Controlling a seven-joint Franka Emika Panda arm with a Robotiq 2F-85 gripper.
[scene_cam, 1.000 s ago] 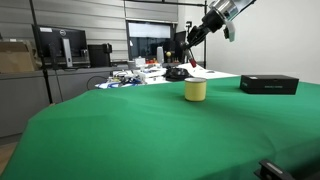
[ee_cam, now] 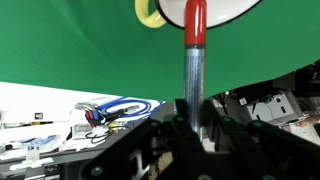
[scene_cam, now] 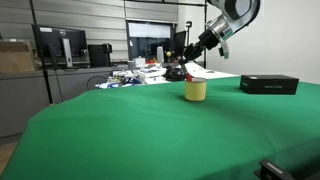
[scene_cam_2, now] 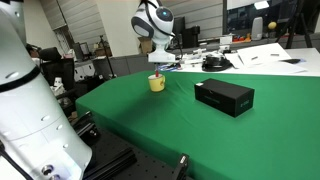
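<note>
A yellow mug with a handle stands upright on the green table. My gripper is directly above it, pointing down and shut on a slim stick with a red end and a grey body. In the wrist view the red part of the stick lies across the white inside of the mug, whose yellow handle shows beside it. From exterior view 2 the red end also appears at the rim of the mug. Whether its tip has passed below the rim, I cannot tell.
A black box rests on the table to the right of the mug. Cables and other clutter lie behind the far table edge. The green surface in front and to the left is bare.
The gripper has come down toward the mug, bringing the red end of the stick from above the mug to its rim. The mug and the box have stayed put.
</note>
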